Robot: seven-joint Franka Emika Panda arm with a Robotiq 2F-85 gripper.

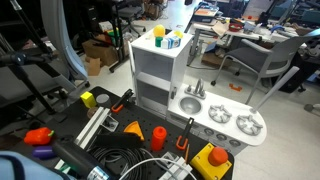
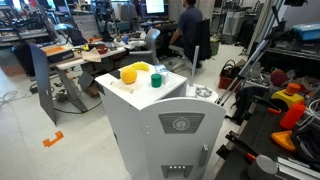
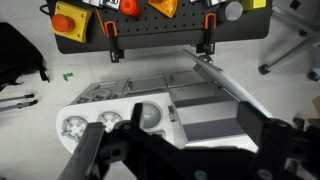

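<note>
A white toy kitchen stands on the floor, its tall cabinet (image 1: pixel 152 88) beside a low counter with a sink (image 1: pixel 190 105) and round burners (image 1: pixel 248 125). On the cabinet's top sit a yellow-orange ball (image 2: pixel 128 75), a green cup (image 2: pixel 156 81) and a few small pieces. The cabinet's grey door (image 2: pixel 181 130) swings outward from its front. In the wrist view my gripper is open high above the kitchen, its dark fingers wide apart with nothing between them. The burners and the sink (image 3: pixel 150 115) lie below it, partly covered by the fingers.
The black table (image 3: pixel 165 40) carries clamps, cables, a red button (image 1: pixel 159 133) and a yellow box with an orange knob (image 1: pixel 212 162). A grey chair (image 1: pixel 262 55) stands behind the counter. Bare floor (image 2: pixel 60 110) stretches beside the cabinet.
</note>
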